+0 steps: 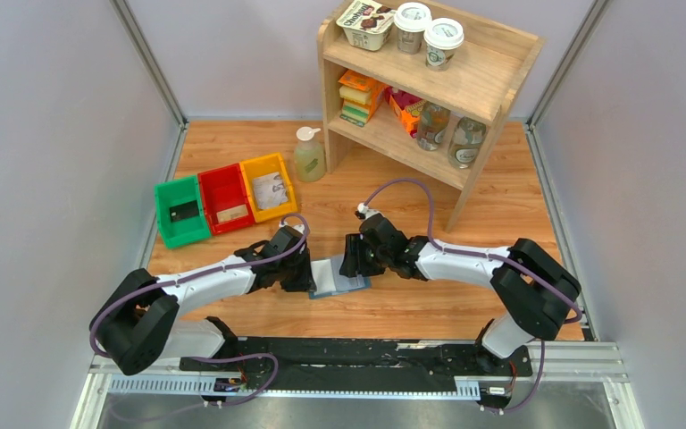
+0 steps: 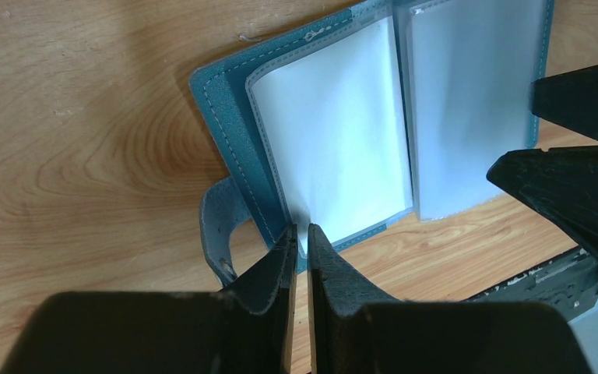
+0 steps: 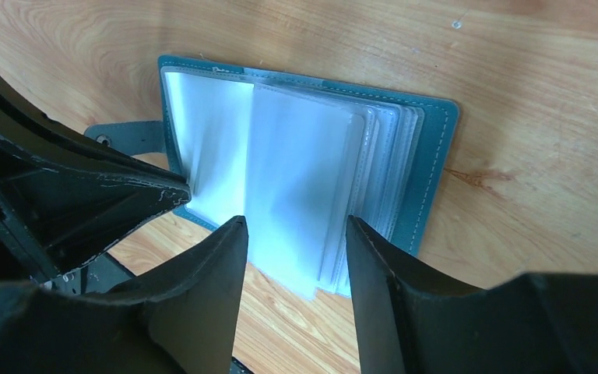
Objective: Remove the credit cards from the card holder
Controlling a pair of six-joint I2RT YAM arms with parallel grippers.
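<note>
An open blue card holder (image 1: 338, 275) lies on the wood floor between both grippers, with clear plastic sleeves (image 3: 296, 187) and a white panel (image 2: 331, 125). My left gripper is shut at the holder's near edge in its wrist view, by the white panel; what is between the fingertips is hard to make out. My right gripper is part open, its fingertips over the clear sleeves, one finger near the sleeves' layered edge. Any cards inside the sleeves cannot be clearly told apart.
Green (image 1: 179, 234), red (image 1: 221, 183) and yellow (image 1: 259, 165) bins stand at the back left, beside a soap bottle (image 1: 310, 156). A wooden shelf (image 1: 384, 136) with food, cups and bottles stands at the back right. Bare floor lies at the far right.
</note>
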